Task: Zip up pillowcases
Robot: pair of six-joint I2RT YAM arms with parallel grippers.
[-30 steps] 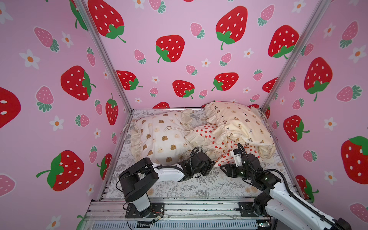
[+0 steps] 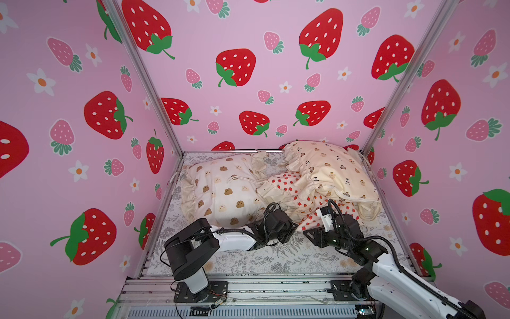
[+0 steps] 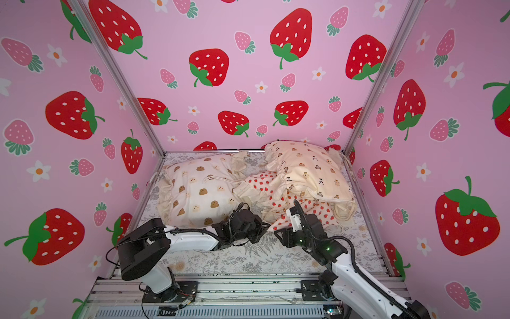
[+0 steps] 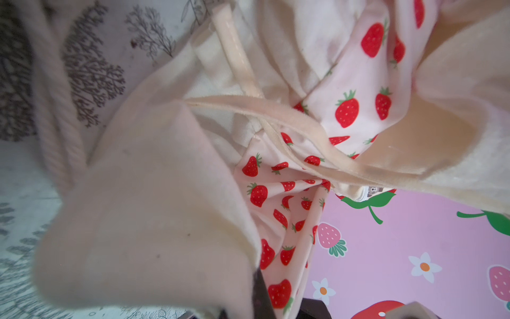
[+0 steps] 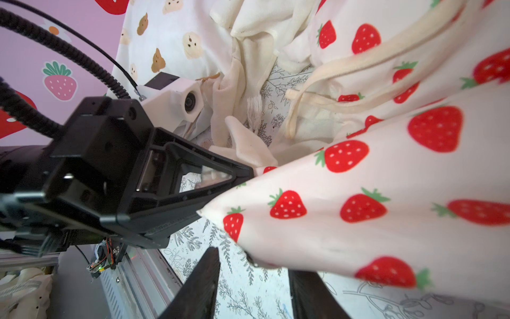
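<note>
A strawberry-print pillowcase [image 5: 382, 191] with cream ties and ruffles lies bunched between two pillows. My left gripper [image 2: 292, 228] is shut at its front corner, strawberry cloth running down into the fingertips in the left wrist view; in the right wrist view the fabric edge meets those tips. My right gripper stands part open just under the near edge of that cloth, which partly hides one finger; I see nothing clearly held between its fingers. The pillowcase's zipper is not clear in these views.
A cookie-print pillow [image 2: 223, 186] lies at left, an animal-print pillow [image 2: 332, 170] at back right, overlapping the strawberry one. The patterned mat [image 2: 297, 257] is bare along the front. Printed walls enclose both sides and back.
My right gripper has shifted very slightly near the pillowcase's front edge over the last second. My left arm and the pillows look unchanged.
</note>
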